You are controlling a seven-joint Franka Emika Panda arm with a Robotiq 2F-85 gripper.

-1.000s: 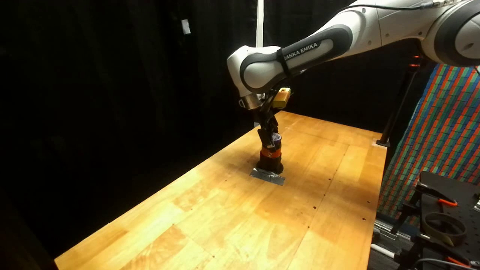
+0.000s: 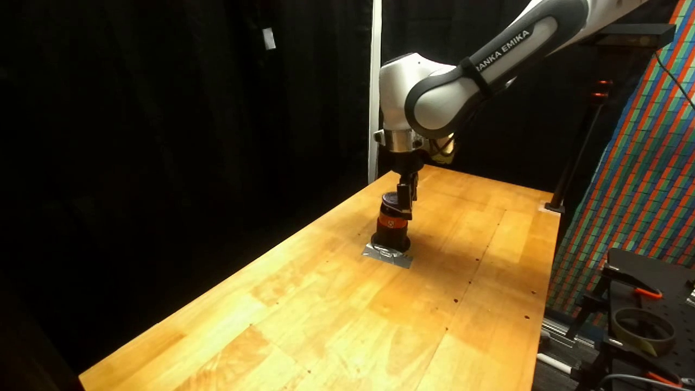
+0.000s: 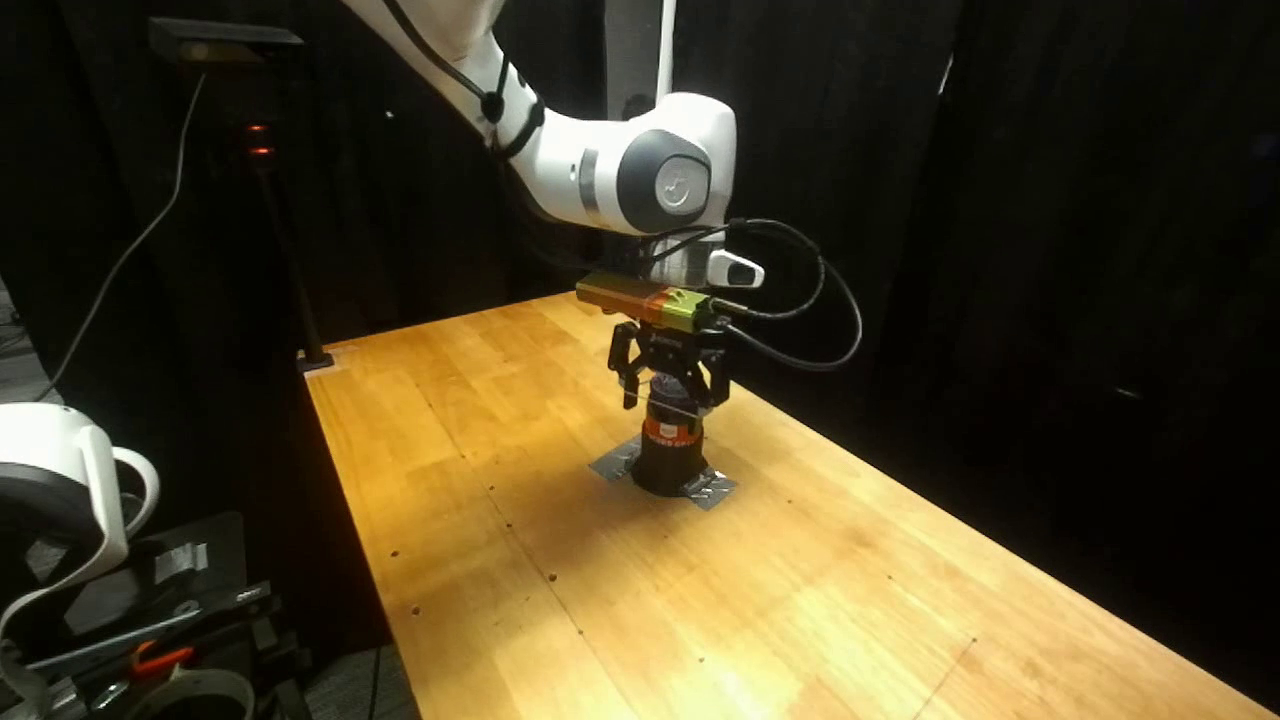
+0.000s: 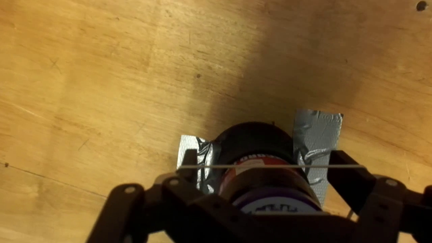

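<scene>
A jar with a red-orange label (image 2: 392,222) stands in a black round base (image 3: 669,470) on the wooden table. Strips of grey tape (image 4: 318,135) lie on either side of the base. From above, the purple-rimmed lid (image 4: 279,205) shows partly; the gripper's body covers the rest. My gripper (image 3: 669,402) points down over the jar and is open, its fingers apart on either side of the jar's upper part. Between the fingertips a thin pale band (image 4: 259,166) runs taut across the jar. Whether fingers or band touch the jar, I cannot tell.
Bare tabletop (image 2: 313,319) surrounds the base, with a few small holes in it. Black curtains hang behind. A dark side stand (image 2: 651,280) with tools is off the table's right edge in the first exterior view. A thin post (image 3: 288,276) rises at a far corner.
The arm above the gripper has shifted right in the first exterior view. My gripper has gone from leaning to nearly vertical over the jar. The base and tape stay in place.
</scene>
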